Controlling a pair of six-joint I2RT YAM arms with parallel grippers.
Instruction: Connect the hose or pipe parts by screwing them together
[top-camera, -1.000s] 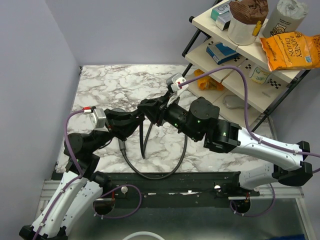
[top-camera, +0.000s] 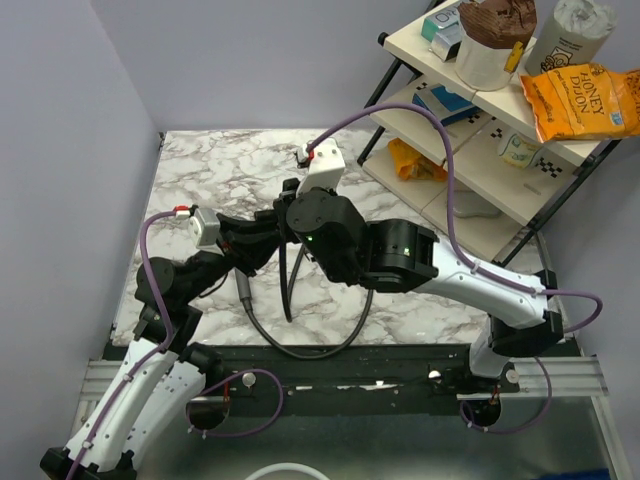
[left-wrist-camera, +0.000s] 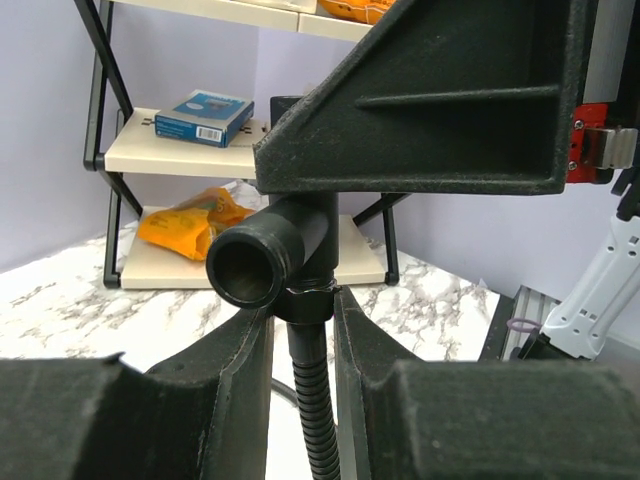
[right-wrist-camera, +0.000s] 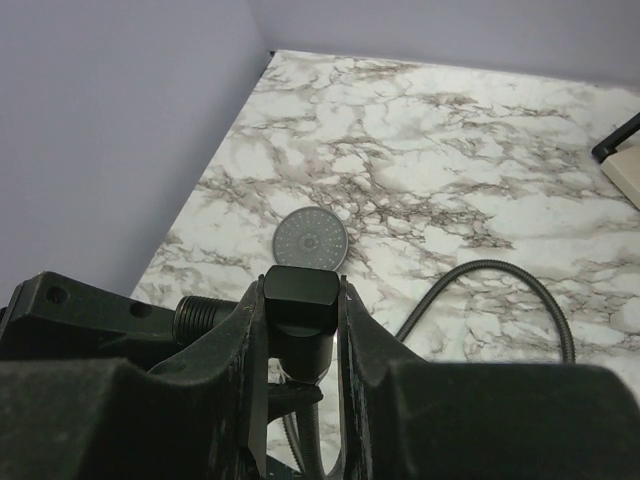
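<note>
In the left wrist view, my left gripper is shut on the black hose end (left-wrist-camera: 312, 395), a corrugated hose below a dark collar. A short black tube fitting (left-wrist-camera: 250, 260) sticks out sideways just above the fingers, with my other gripper's body over it. In the right wrist view, my right gripper is shut on a black fitting at the top of the joint. The hose (right-wrist-camera: 500, 268) loops over the marble table. A round perforated shower head (right-wrist-camera: 310, 238) lies beyond. In the top view the two grippers meet above the table's middle, largely hidden by the right arm.
A shelf rack (top-camera: 490, 190) with boxes, bags and containers stands at the back right. Grey walls border the left and back. The marble table (top-camera: 210, 160) is clear at the back left.
The right arm has swung leftward, its wrist turning more upright over the joint. The left arm has shifted slightly to the right; the hose on the table looks unchanged.
</note>
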